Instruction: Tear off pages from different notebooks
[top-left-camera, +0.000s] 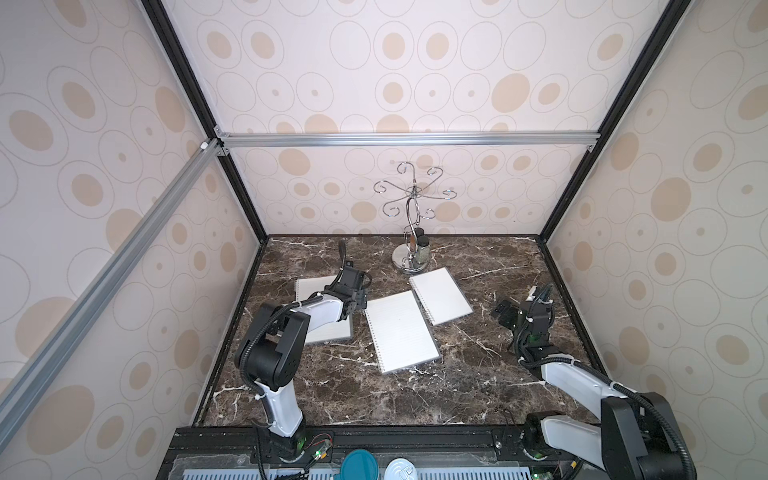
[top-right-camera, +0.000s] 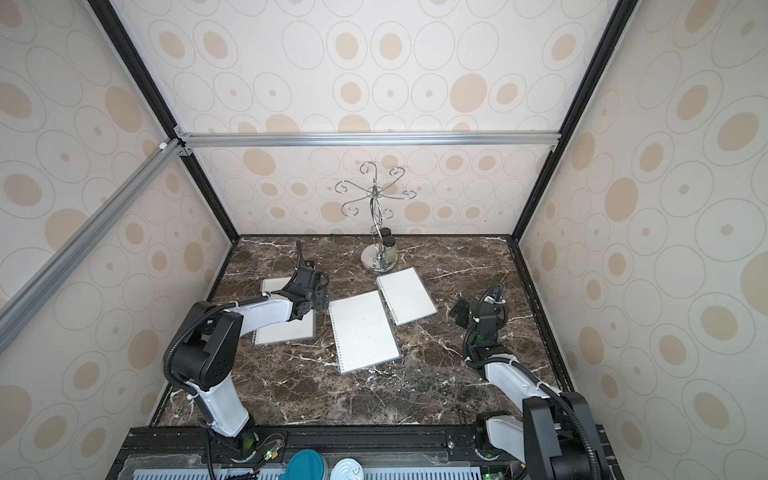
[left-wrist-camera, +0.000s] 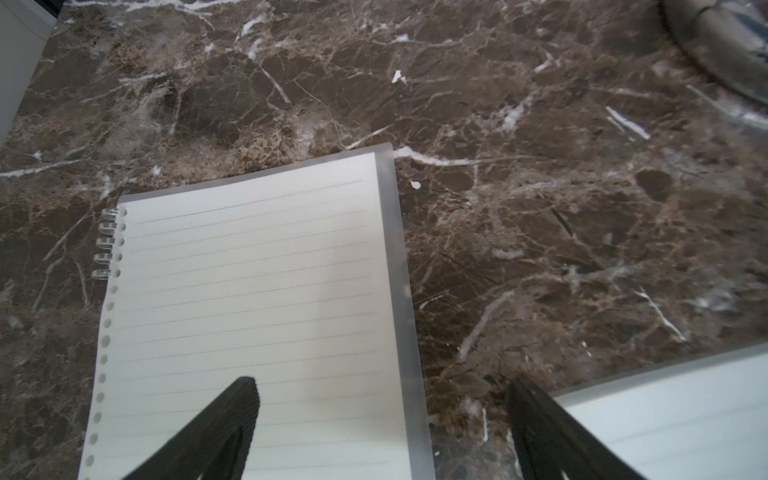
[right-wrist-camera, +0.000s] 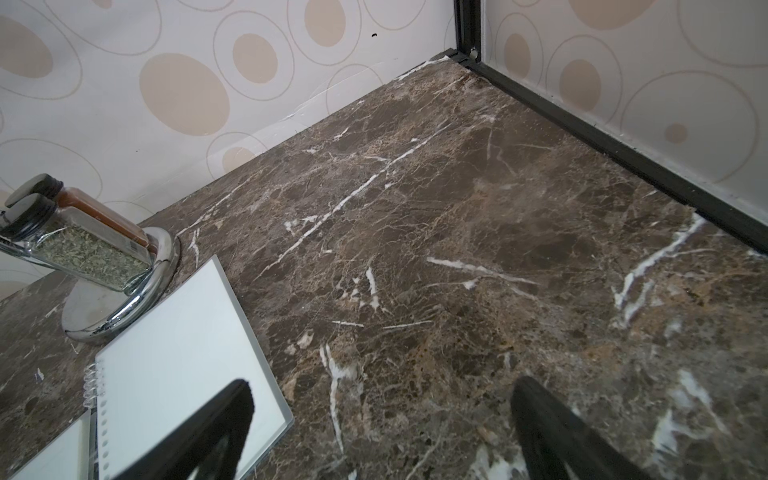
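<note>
Three spiral notebooks lie open-faced on the marble table: a left notebook (left-wrist-camera: 256, 320), a middle notebook (top-left-camera: 400, 332) and a right notebook (top-left-camera: 441, 296). The left one shows lined paper, with its rings along the left side. Above its right side hovers my left gripper, fingers apart and nothing between them; in the top left view the arm covers part of that notebook. To the right of all three, over bare table, my right gripper stands open and empty. The right notebook also shows in the right wrist view, at lower left.
A chrome stand (top-left-camera: 410, 257) holding spice jars (right-wrist-camera: 88, 240) rises behind the right notebook. Walls enclose the back and both sides. The table is bare at the right rear and along the front.
</note>
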